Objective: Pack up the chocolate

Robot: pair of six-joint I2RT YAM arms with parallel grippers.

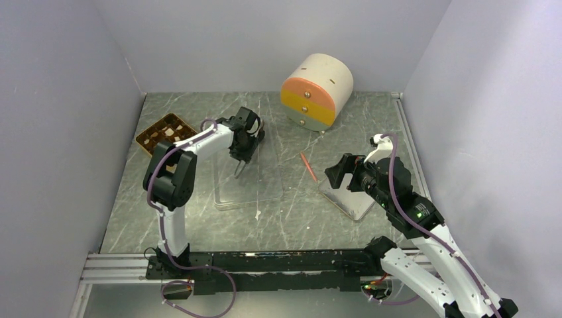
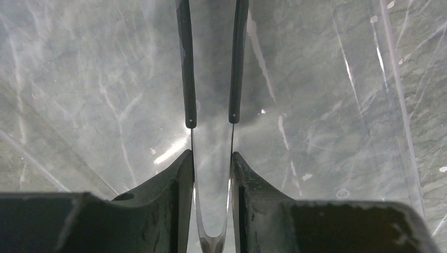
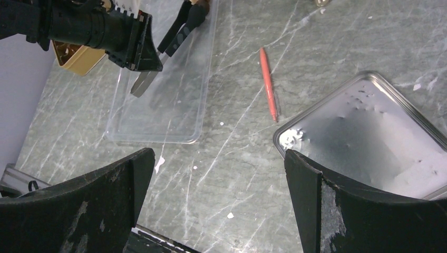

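Observation:
My left gripper is shut on metal tongs (image 2: 213, 226) with black tips (image 2: 186, 79), held over a clear plastic tray (image 1: 252, 189). At the tongs' far end in the right wrist view is something brown (image 3: 203, 7), possibly a chocolate, too small to be sure. A gold box (image 1: 149, 136) with brown pieces in compartments sits at the left, partly behind my left arm. My right gripper stands open with nothing between its fingers, above the bare table near a metal tray (image 3: 358, 137).
A red pen-like stick (image 3: 268, 84) lies between the two trays. A white drum-shaped cabinet (image 1: 328, 76) with coloured drawers stands at the back. The front middle of the table is clear.

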